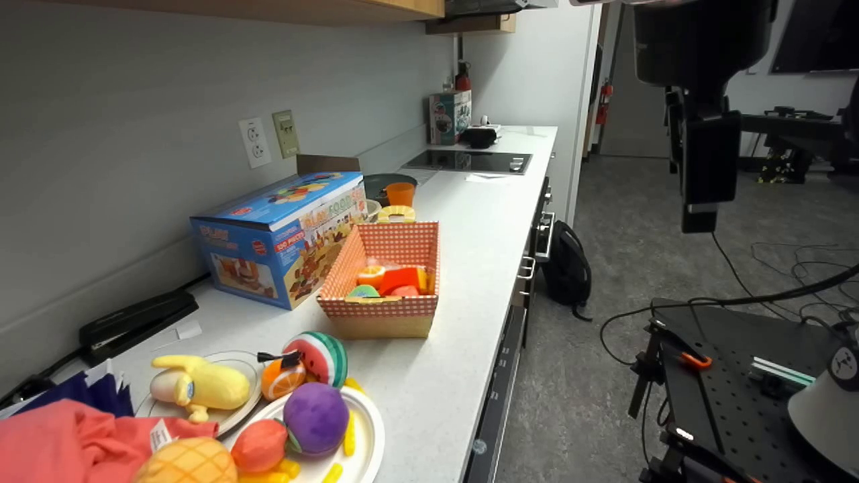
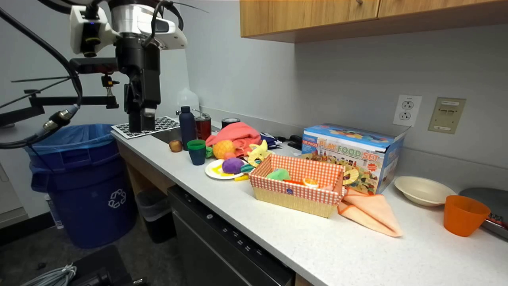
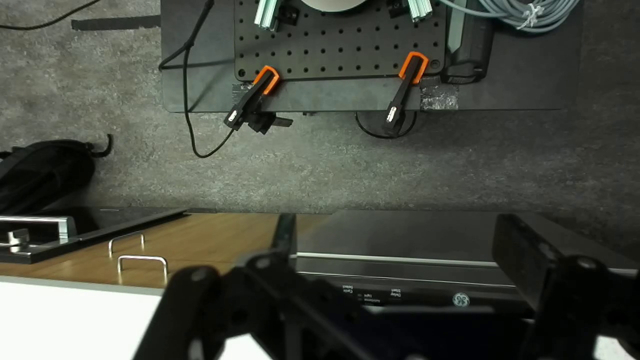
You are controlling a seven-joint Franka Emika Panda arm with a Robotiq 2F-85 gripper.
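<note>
My gripper is open, its two fingers spread far apart with the floor and the dishwasher front visible beyond them. In exterior view 2 the gripper (image 2: 141, 121) hangs pointing down, off to the left and clear of the counter items. A red-checked basket (image 1: 378, 323) holds several toy foods, among them a red piece (image 1: 400, 279). Nearer exterior view 1, a white plate (image 1: 372, 439) carries a purple plush (image 1: 316, 418) and yellow sticks. Behind it a plush banana (image 1: 215, 385) lies on another plate (image 1: 247, 366), close to a watermelon plush (image 1: 326, 359).
A play food box (image 2: 355, 147) stands behind the basket, with a peach cloth (image 2: 374, 214) beside it. Farther right are a cream bowl (image 2: 421, 198) and an orange cup (image 2: 465, 215). A dark bottle (image 2: 187, 126) and green cup (image 2: 196, 157) stand left. The front counter strip is clear.
</note>
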